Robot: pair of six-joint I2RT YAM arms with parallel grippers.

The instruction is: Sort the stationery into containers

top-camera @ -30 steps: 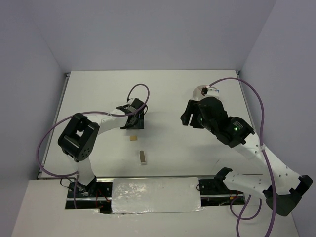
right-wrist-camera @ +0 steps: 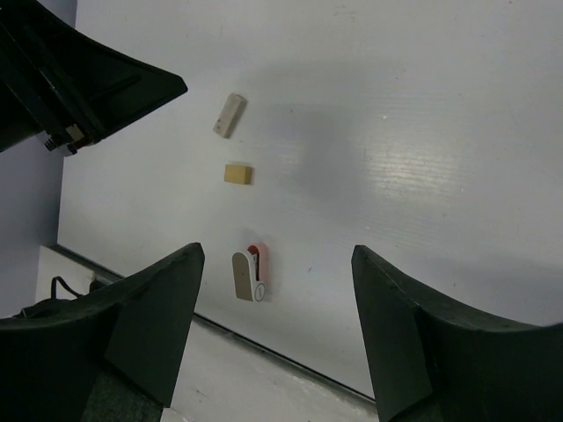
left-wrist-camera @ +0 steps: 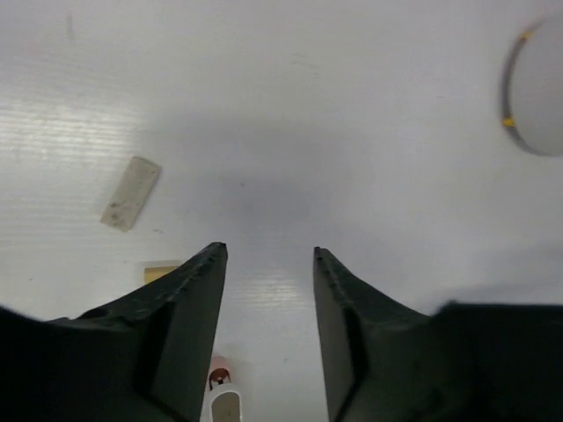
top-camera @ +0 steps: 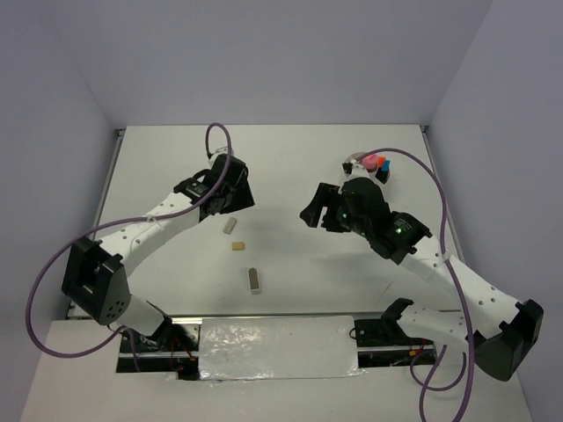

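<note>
My left gripper is open above the bare table, its fingers apart with nothing between them. In the left wrist view a grey-beige block (left-wrist-camera: 132, 193) lies left of the fingers. A small yellow block (left-wrist-camera: 160, 272) is partly hidden behind the left finger. The pink-and-white stapler-like piece (right-wrist-camera: 252, 272) lies nearest the table's front edge. All three pieces show in the right wrist view, where my right gripper stands open and empty. Several pink, orange and blue items (top-camera: 376, 164) are at the back right, partly hidden by the right arm.
A round, pale object (left-wrist-camera: 538, 97), probably a container, is cut off at the left wrist view's right edge. Between the arms, the white table (top-camera: 286, 264) holds the three pieces. Grey walls stand at both sides.
My left gripper has shifted back and slightly left, uncovering the grey-beige block. The right gripper has moved a little left, and more of the coloured items at the back right show.
</note>
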